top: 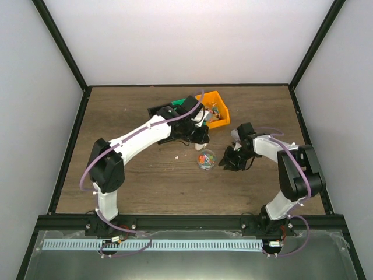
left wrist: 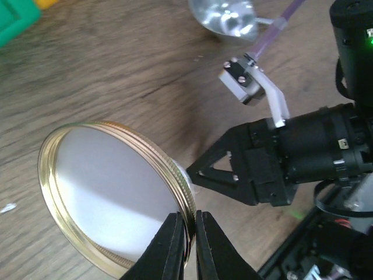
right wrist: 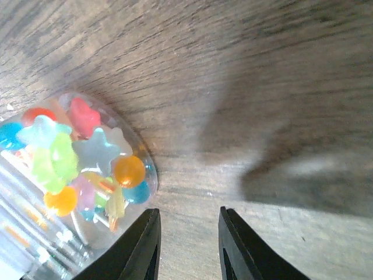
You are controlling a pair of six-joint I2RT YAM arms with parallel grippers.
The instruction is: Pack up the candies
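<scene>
A clear round jar (top: 206,159) filled with colourful candies stands mid-table. Its candies (right wrist: 87,154) fill the left of the right wrist view. My left gripper is shut on the gold rim of a white round lid (left wrist: 111,186), which is tilted on edge and hides most of the jar in the left wrist view. From above, the lid (top: 200,147) is just behind the jar, partly under the left gripper. My right gripper is part open, its fingertips apart with only tabletop showing between them. The jar sits at its left finger; whether they touch, I cannot tell.
At the back stand an orange bin (top: 225,118) with wrapped items, a green bin (top: 178,102) and a black bin (top: 153,109), the last two partly covered by my left arm. A metal utensil lies behind the right gripper. The front of the table is free.
</scene>
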